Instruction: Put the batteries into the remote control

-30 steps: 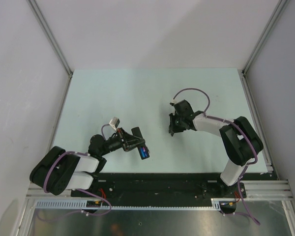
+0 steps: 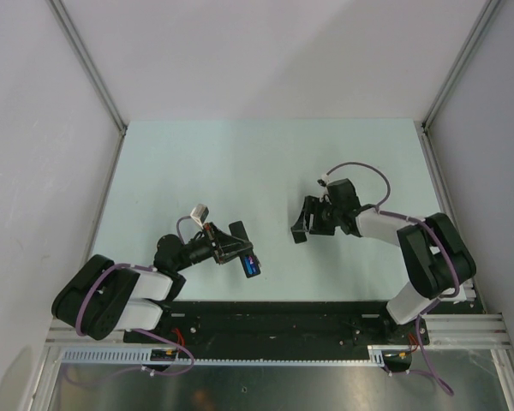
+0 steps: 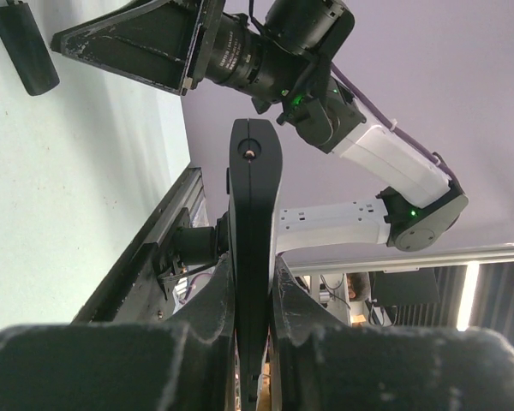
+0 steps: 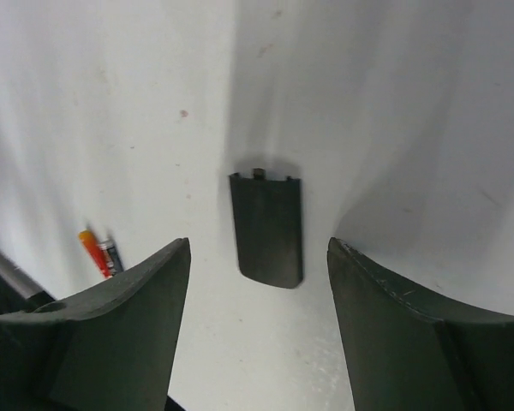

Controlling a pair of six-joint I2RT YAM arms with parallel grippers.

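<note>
My left gripper (image 2: 226, 244) is shut on the black remote control (image 3: 250, 214), held above the table's left-front part; in the top view its lower end shows batteries (image 2: 250, 264). The small black battery cover lies flat on the table, seen also in the left wrist view (image 3: 24, 47). My right gripper (image 2: 313, 217) hangs over and just beside the cover, open, with nothing between its fingers. In the right wrist view an orange battery (image 4: 96, 253) and a dark one (image 4: 112, 256) appear at the lower left, beside the left gripper's assembly.
The pale table (image 2: 206, 154) is clear across the back and middle. Its front edge borders a dark strip and metal rail (image 2: 274, 360). Walls stand on both sides and at the back.
My right gripper has moved slightly right, away from over the cover, which now shows more fully in the top view. The left arm and remote have not moved.
</note>
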